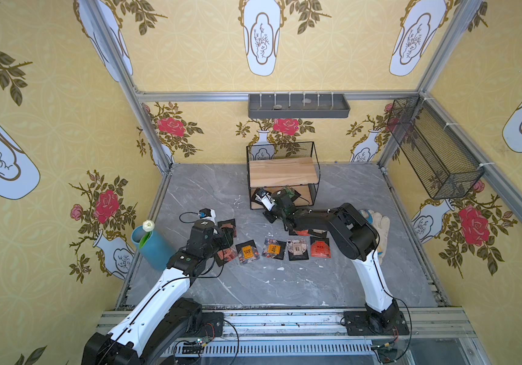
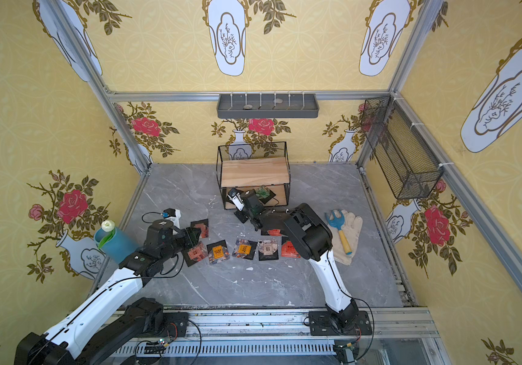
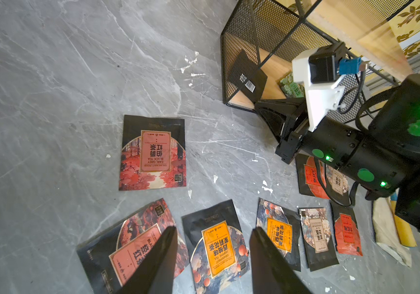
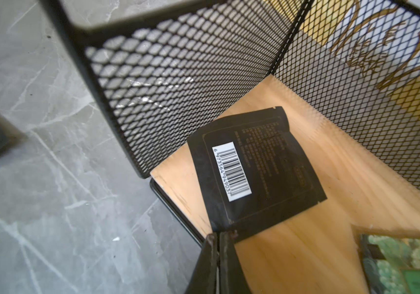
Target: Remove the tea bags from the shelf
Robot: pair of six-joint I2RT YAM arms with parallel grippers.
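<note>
The black wire shelf [image 1: 283, 173] has a lower wooden board. On it lies a black tea bag [image 4: 263, 166], barcode up, and a green tea bag [image 4: 405, 259] to its right. My right gripper is at the near edge of the black bag, fingertips close together on it; whether it grips is unclear. Several tea bags lie on the table, among them an Earl Grey bag [image 3: 152, 152] and a grapefruit bag [image 3: 217, 245]. My left gripper is open above them, with no bag between its fingers.
A blue container [image 1: 154, 249] with a flower stands at the left. A work glove [image 2: 350, 237] with a garden fork lies at the right. A mesh basket [image 1: 434, 146] hangs on the right wall. The table's back left is clear.
</note>
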